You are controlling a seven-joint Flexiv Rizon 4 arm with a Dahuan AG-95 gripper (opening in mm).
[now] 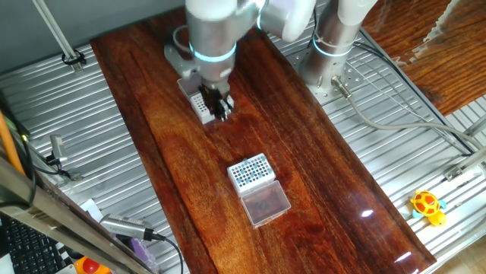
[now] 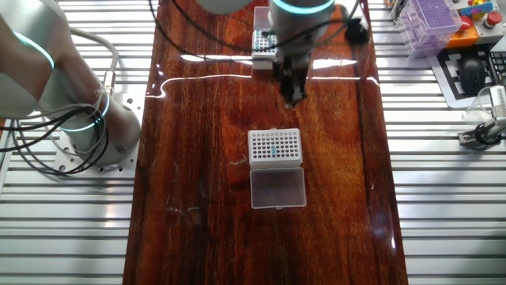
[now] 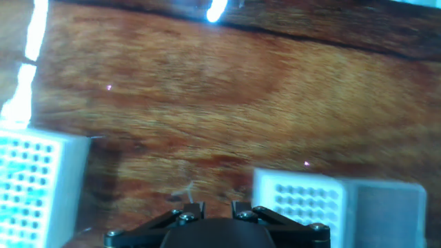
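Observation:
Two white racks with grids of holes and open clear lids rest on the wooden board. The nearer rack [image 1: 251, 173] shows bluish spots among its holes, and its lid [image 1: 266, 204] lies toward the front. My gripper [image 1: 222, 113] partly covers the far rack [image 1: 202, 111] in exterior view 1. From the other side, my blurred gripper [image 2: 292, 99] appears above the board between both racks. In the wrist view, the fingers [image 3: 196, 211] stand apart, nothing visible between them; the spotted rack [image 3: 24, 186] is left and the far rack [image 3: 296, 200] right, both cut off.
Bare wood [image 1: 319, 198] surrounds the racks. A hose [image 1: 410, 124] crosses the slatted metal surface by the arm's base, with a toy turtle [image 1: 427, 204] farther along. A purple box [image 2: 433, 22] stands beyond the board. Dark cables hang around the arm.

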